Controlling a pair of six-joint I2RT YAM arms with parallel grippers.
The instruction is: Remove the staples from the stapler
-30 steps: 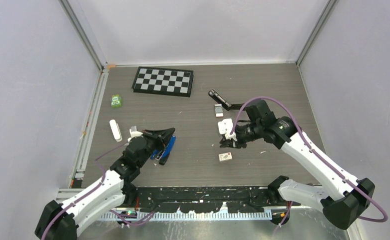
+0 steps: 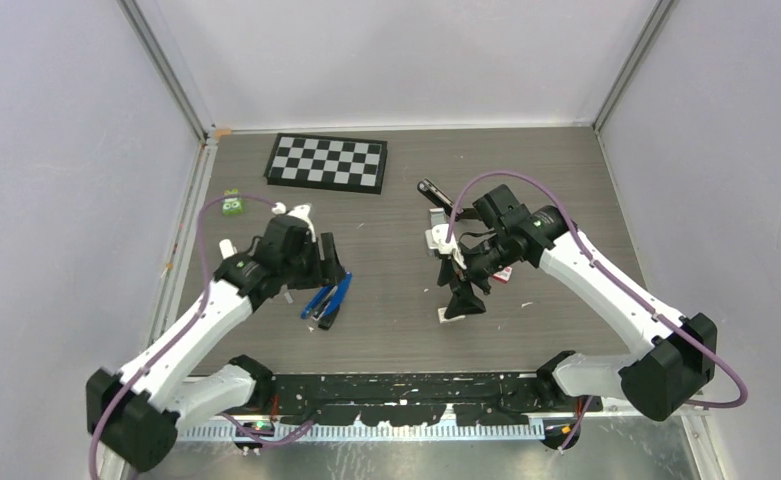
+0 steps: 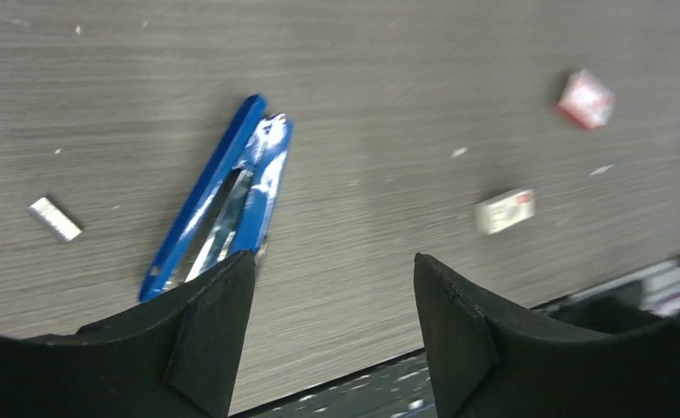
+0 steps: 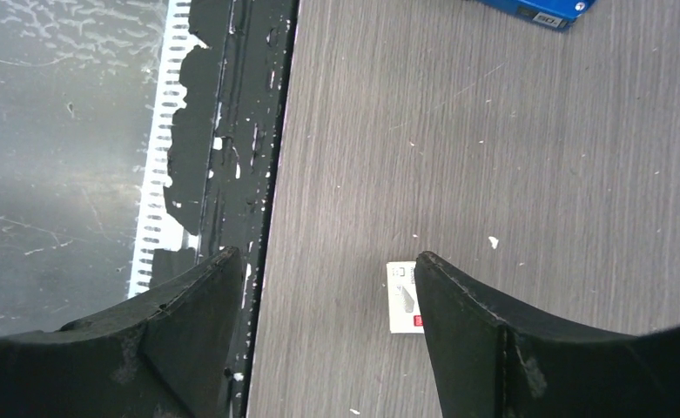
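The blue stapler (image 2: 340,294) lies on the table with its blue arms spread and metal parts between them, as the left wrist view shows (image 3: 198,196). Over its far end hangs my left gripper (image 2: 328,262), open and empty. A short silver piece, seemingly a strip of staples (image 3: 55,219), lies on the table beside the stapler. My right gripper (image 2: 463,300) is above the small white box (image 2: 451,316). Its fingers stand apart with nothing held, and the box (image 4: 401,298) shows partly behind one finger.
A checkerboard (image 2: 326,163) lies at the back, a green item (image 2: 232,203) at the far left. A black object (image 2: 438,197) and a grey item (image 2: 437,216) are behind my right gripper. A red and white box (image 2: 503,275) lies beneath the right arm. The table's middle is clear.
My left gripper has come down and turned, and its fingers now show spread beside the stapler. The right gripper has come toward the front, over the white box, with its fingers farther apart.
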